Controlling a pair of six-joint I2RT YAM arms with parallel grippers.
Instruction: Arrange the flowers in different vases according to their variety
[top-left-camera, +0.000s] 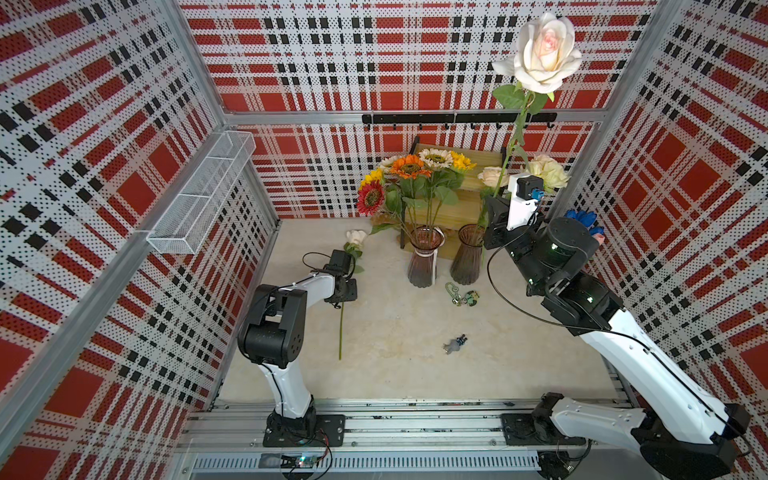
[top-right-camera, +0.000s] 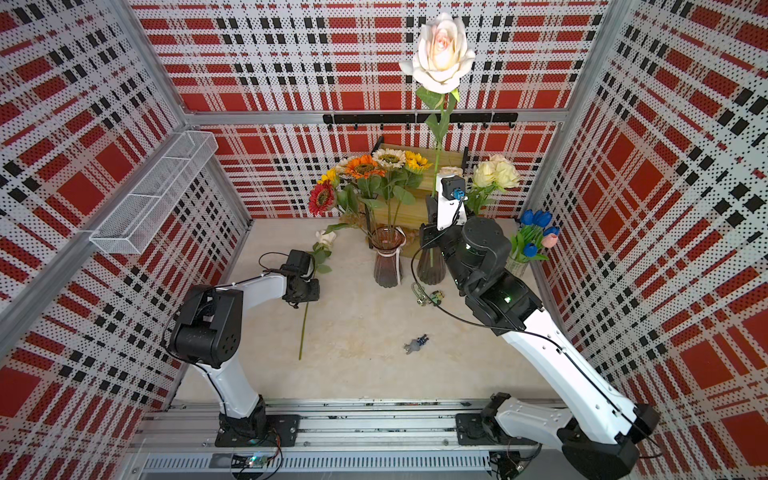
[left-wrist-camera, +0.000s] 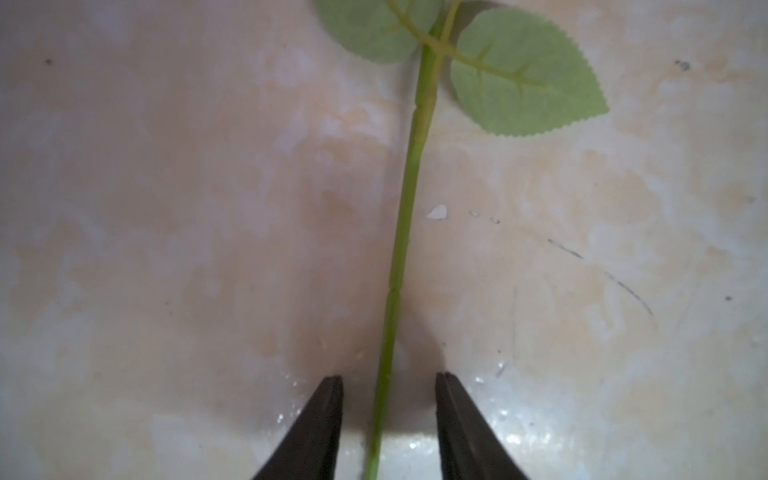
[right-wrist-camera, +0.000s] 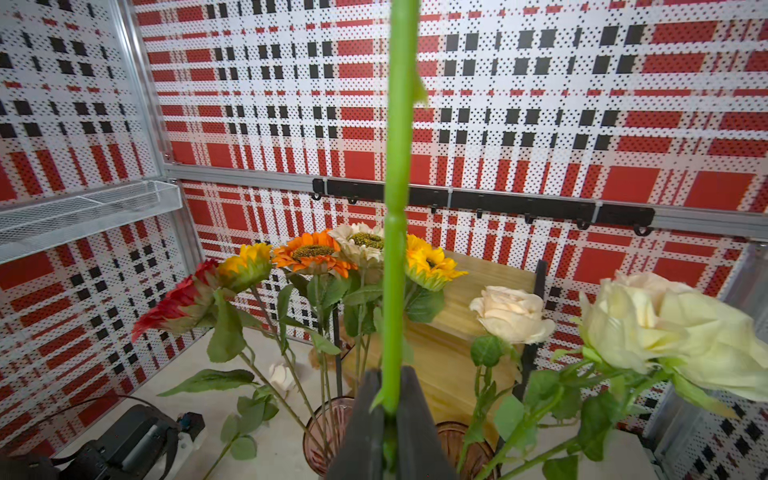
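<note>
My right gripper is shut on the stem of a white rose (top-left-camera: 549, 49), held upright above the rose vase (top-left-camera: 465, 262), which holds pale roses (right-wrist-camera: 509, 314). Another vase (top-left-camera: 420, 268) to its left holds sunflower-like blooms (top-right-camera: 364, 166) in red, orange, yellow and white. A single white rose (top-left-camera: 355, 237) lies on the table, its stem (left-wrist-camera: 393, 320) running between the open fingers of my left gripper, which is low over the table.
Blue and pink tulips (top-right-camera: 536, 232) stand in a vase at the right. A wooden stand (right-wrist-camera: 472, 360) is behind the vases. Small trinkets (top-right-camera: 416, 344) lie on the table front and middle. A wire basket (top-left-camera: 192, 200) hangs on the left wall.
</note>
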